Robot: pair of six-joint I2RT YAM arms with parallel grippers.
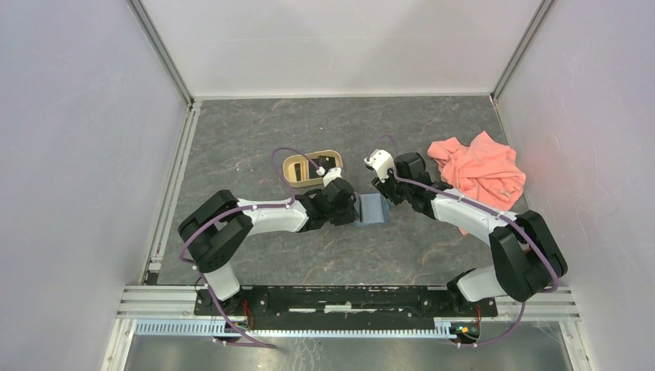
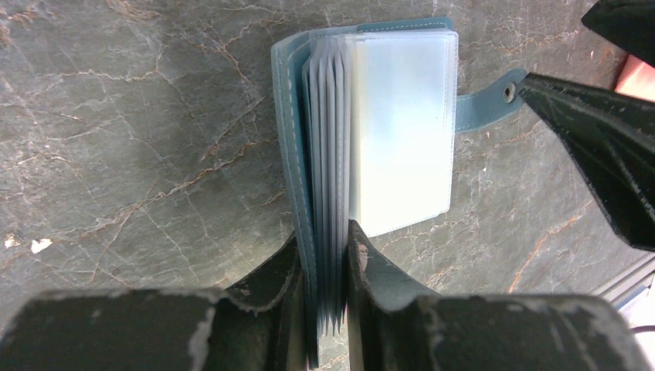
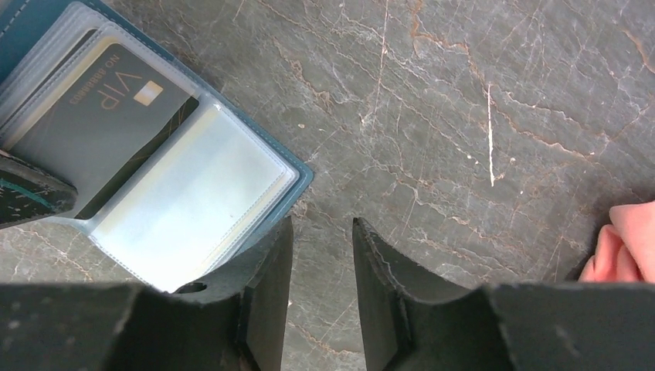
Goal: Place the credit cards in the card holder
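The blue card holder (image 2: 290, 116) lies open with clear sleeves (image 2: 402, 116) spread to the right. My left gripper is shut on its stack of sleeves. In the right wrist view a dark VIP card (image 3: 108, 124) sits in a sleeve of the holder, beside an empty-looking white sleeve (image 3: 201, 185). My right gripper is part open just off the holder's right edge, over bare tabletop, with nothing between its fingers.
A tan tray (image 1: 290, 171) with dark cards stands behind the left gripper. A pink cloth (image 1: 483, 174) lies to the right. The back and front of the table are mostly clear.
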